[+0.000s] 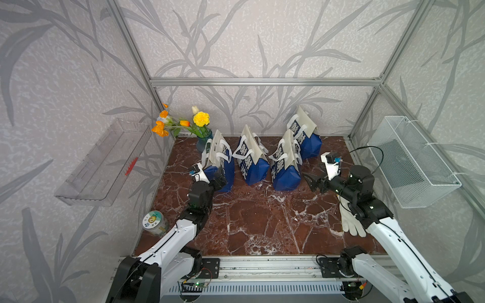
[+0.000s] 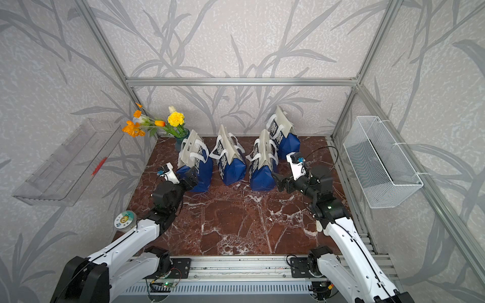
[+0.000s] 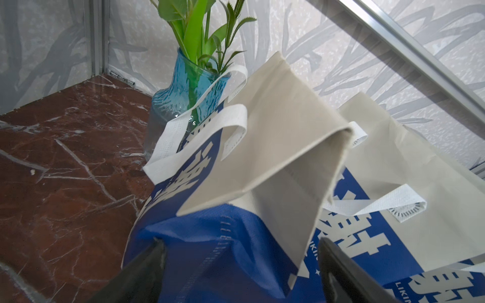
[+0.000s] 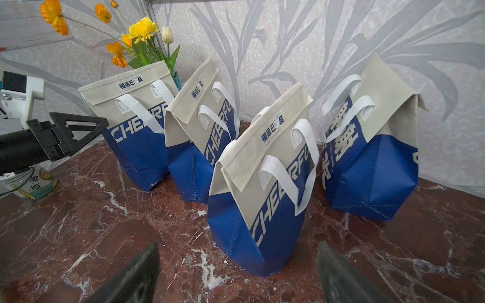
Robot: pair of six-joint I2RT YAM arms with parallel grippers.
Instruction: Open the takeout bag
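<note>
Four-sided blue and beige takeout bags stand upright at the back of the table: the leftmost bag, a second bag, a third bag and a rear right bag. All have white handles and folded beige tops. My left gripper is open in front of the leftmost bag, its fingers apart with the bag's blue side showing between them; contact cannot be told. My right gripper is open, to the right of and in front of the third bag, with nothing between its fingers.
A blue glass vase with flowers stands behind the leftmost bag. A lidded tub sits at the left edge, white gloves lie at the right. Wire basket and clear tray flank the table. The front middle is clear.
</note>
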